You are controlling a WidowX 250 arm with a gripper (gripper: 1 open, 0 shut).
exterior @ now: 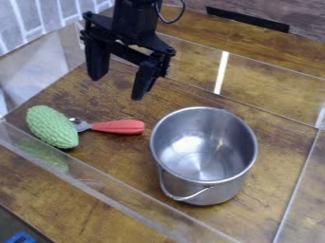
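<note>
My black gripper (120, 78) hangs open in the upper middle, above the wooden surface, nothing between its fingers. Below it at left, a green bumpy vegetable toy (51, 126) lies beside a utensil with a red handle (118, 127) and a metal head. A steel pot (203, 176) with a wire handle stands at the lower right.
Clear low walls edge the wooden work surface (254, 85) at the left, front and right. The back right area is bare wood, crossed by a short white strip (222, 71).
</note>
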